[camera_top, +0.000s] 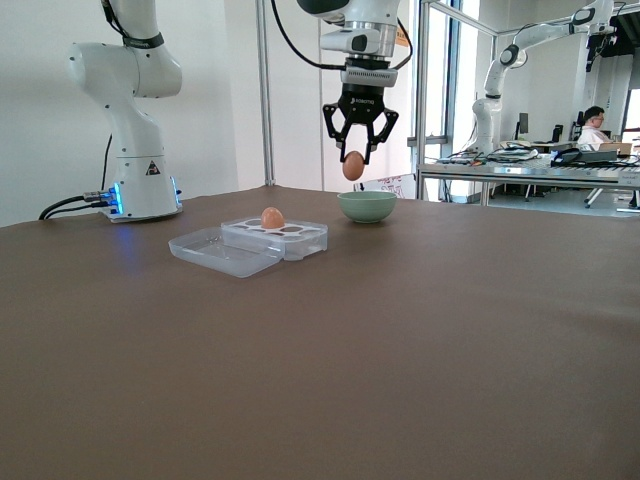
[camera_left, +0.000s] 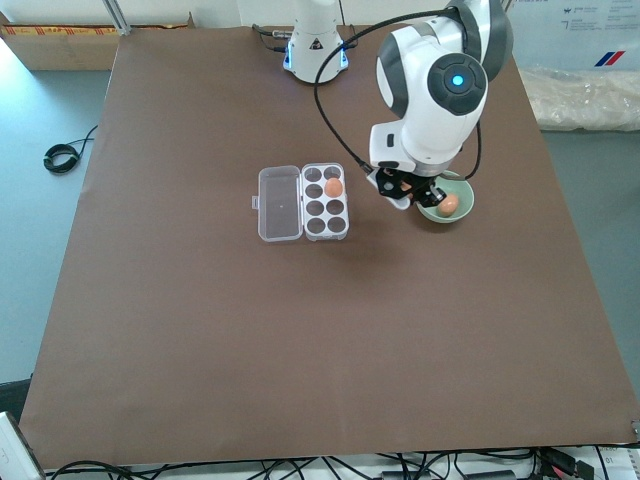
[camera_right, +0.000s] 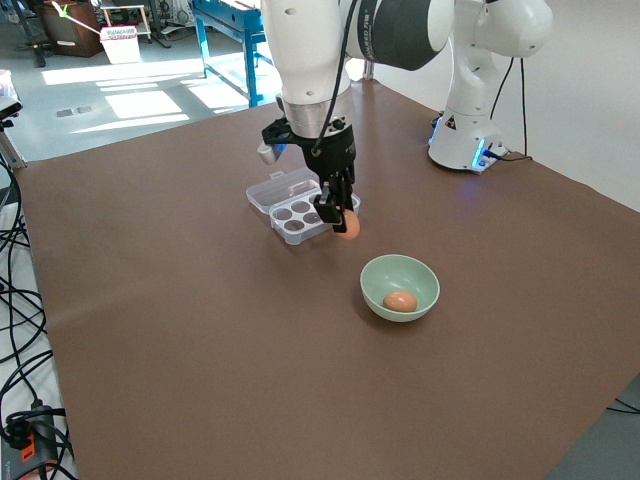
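My gripper (camera_top: 355, 148) is shut on a brown egg (camera_top: 353, 167), held raised near the green bowl (camera_top: 367, 207); the top view shows it just left of and above the bowl. In the right view the held egg (camera_right: 349, 228) sits at the fingertips, behind the bowl (camera_right: 372, 270). Another egg (camera_right: 400, 301) lies in the bowl. An open clear plastic egg box (camera_left: 280, 204) stands left of the bowl, with one egg (camera_left: 334, 188) in a back pocket of its tray and the other visible pockets empty.
The white base of an arm (camera_left: 314, 55) stands at the back of the brown table (camera_left: 320, 350). The table's front and sides are clear. Cables (camera_left: 100, 470) run beyond the near edge, off the table.
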